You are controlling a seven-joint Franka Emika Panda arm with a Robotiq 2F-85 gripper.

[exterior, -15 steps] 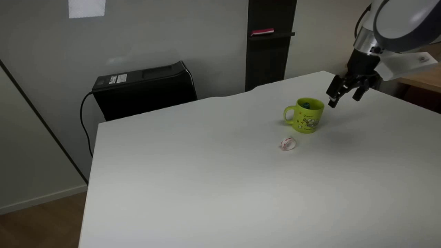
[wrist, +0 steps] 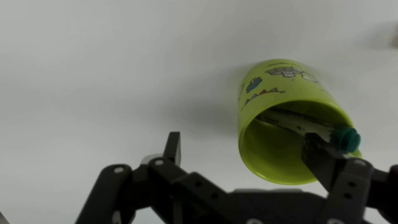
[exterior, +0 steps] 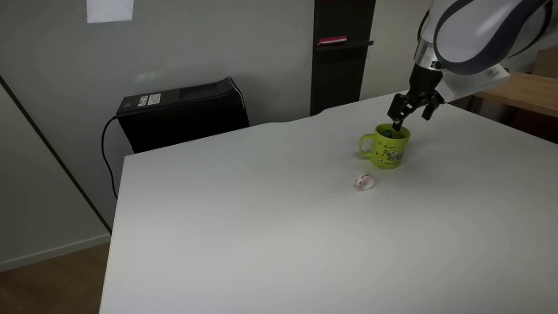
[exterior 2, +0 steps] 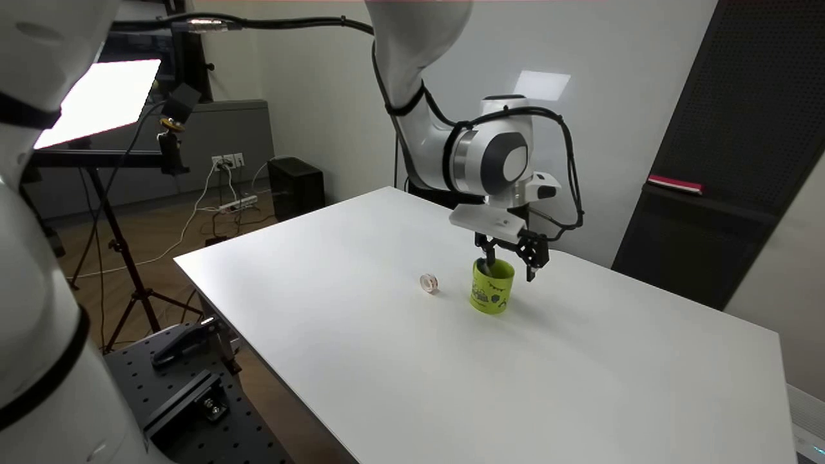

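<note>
A lime-green mug (exterior: 388, 152) with cartoon prints stands upright on the white table, its handle toward the left in exterior view 1. Inside it leans a pale tube with a teal cap (wrist: 347, 140), the cap up at the rim. My gripper is open and straddles the mug's wall from above: one of its fingers (wrist: 321, 158) overlaps the mug's mouth beside the cap, the other stays outside over bare table. Whether the inner finger touches the tube cannot be told. Nothing is held between them.
A small white-and-red tape roll (exterior: 364, 182) lies on the table (exterior: 235, 235) close to the mug. Most of the tabletop is clear. Beyond the table's far edge stands a black box-shaped device (exterior: 183, 110).
My gripper has moved left in exterior view 1, from right of the mug to over its mouth, with one finger now at the opening. Mug and tape roll have stayed put.
</note>
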